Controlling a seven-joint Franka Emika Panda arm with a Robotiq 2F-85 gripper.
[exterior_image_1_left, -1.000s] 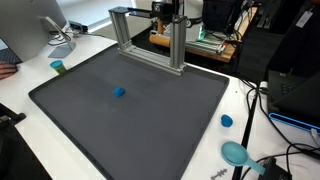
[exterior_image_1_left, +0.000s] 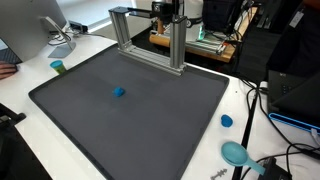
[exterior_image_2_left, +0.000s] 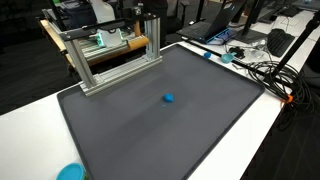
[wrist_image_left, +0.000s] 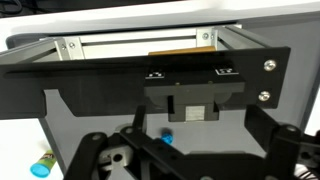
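Observation:
In the wrist view my gripper is open, its dark fingers spread at the lower edge. Between and beyond them is a black block with a silver square face (wrist_image_left: 193, 101), set against a black crossbar (wrist_image_left: 100, 88); I cannot tell whether the fingers touch it. The crossbar belongs to a metal frame (exterior_image_1_left: 150, 55) at the back of the grey board (exterior_image_1_left: 130, 110). A small blue piece (exterior_image_1_left: 119, 91) lies on the board, also visible in exterior view 2 as a blue piece (exterior_image_2_left: 168, 98). The gripper is not clearly visible in either exterior view.
A green container with a blue top (exterior_image_1_left: 58, 67) stands beside the board. Past its opposite edge are a blue disc (exterior_image_1_left: 227, 121), a teal round object (exterior_image_1_left: 238, 154) and cables (exterior_image_1_left: 285, 150). Most of the board is clear.

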